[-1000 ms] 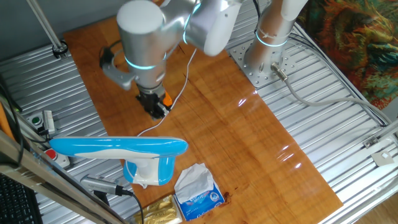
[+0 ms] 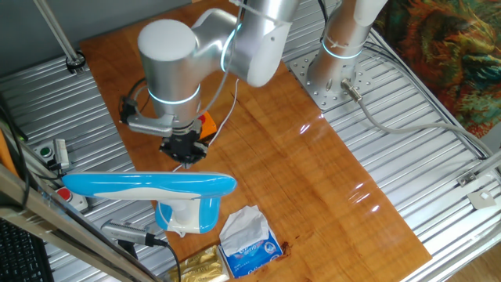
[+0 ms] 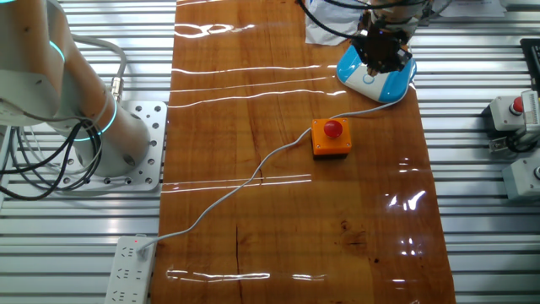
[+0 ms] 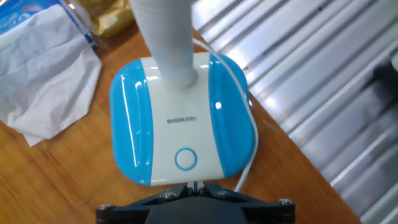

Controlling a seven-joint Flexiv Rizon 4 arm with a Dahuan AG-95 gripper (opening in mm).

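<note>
A blue-and-white desk lamp stands on the wooden table, its long lamp head [image 2: 149, 185] level above its base. From above, the wrist view shows the lamp base [image 4: 134, 124] with a blue-ringed button [image 4: 185, 159] near its closest edge. My gripper appears shut, its fingertips together and nothing visible between them. They line up just short of that edge, close to the button; the height of the gap is hard to judge. In exterior view 2 the gripper [image 3: 372, 71] overlaps the lamp base [image 3: 396, 87], partly hiding it.
An orange box with a red button [image 3: 333, 128] sits behind the gripper. The lamp's white cord [image 3: 274, 152] crosses the table to a power strip [image 3: 131, 270]. Beside the lamp lie a tissue pack [image 2: 252, 252] and a gold packet [image 2: 200, 266]. The table's right half is clear in exterior view 1.
My arm has swung toward the lamp, leftward and nearer the lamp head in exterior view 1, and the gripper has turned more upright. The lamp and tissues have stayed put.
</note>
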